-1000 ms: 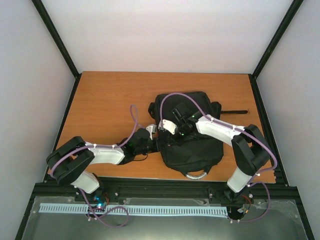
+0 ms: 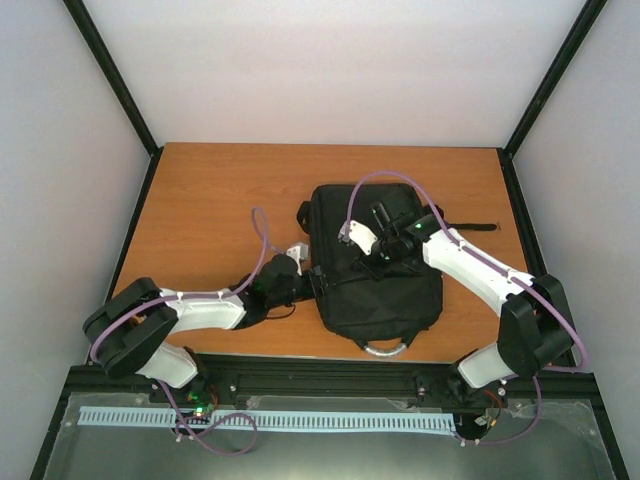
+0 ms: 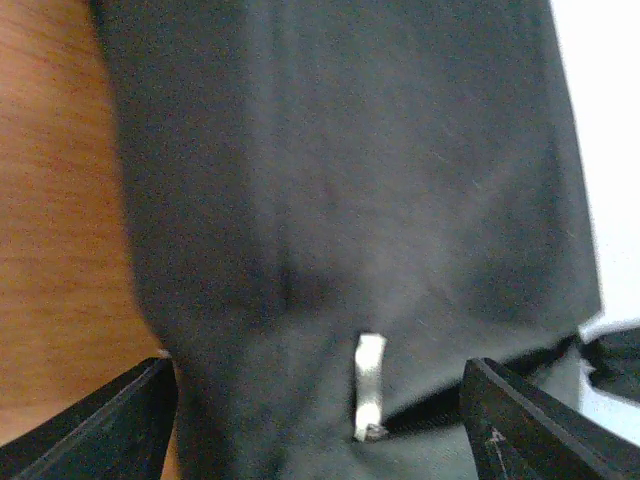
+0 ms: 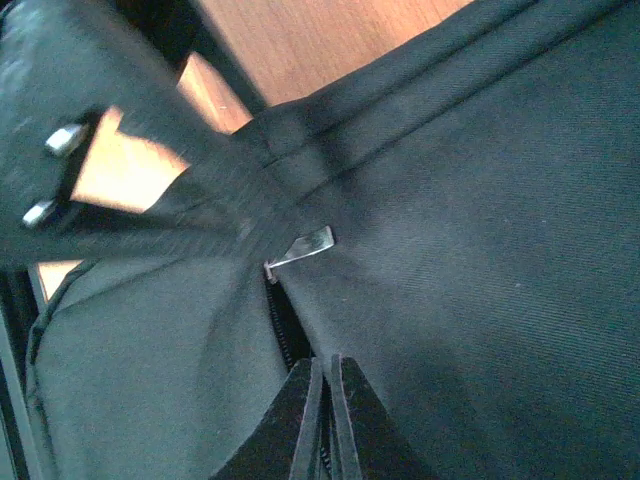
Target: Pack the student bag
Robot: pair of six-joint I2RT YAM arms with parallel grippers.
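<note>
The black student bag [image 2: 375,300] lies flat on the table, its handle [image 2: 385,349] toward the front. In the left wrist view a silvery zipper pull [image 3: 369,385] rests on the fabric, at the end of a partly open zip [image 3: 430,410]. My left gripper is open at the bag's left edge, fingers spread to either side, nothing clamped. Over the bag, my right gripper is shut with nothing between its fingers. The zipper pull [image 4: 305,244] lies outside them, up and left in the right wrist view, beside the left gripper's fingers.
Bare wooden table [image 2: 220,210] stretches out left of the bag. A strap [image 2: 472,226] sticks out on the bag's right side. White walls enclose the table. Both arms lie close together over the bag.
The right gripper has moved right, away from the left one and the zipper pull, staying shut.
</note>
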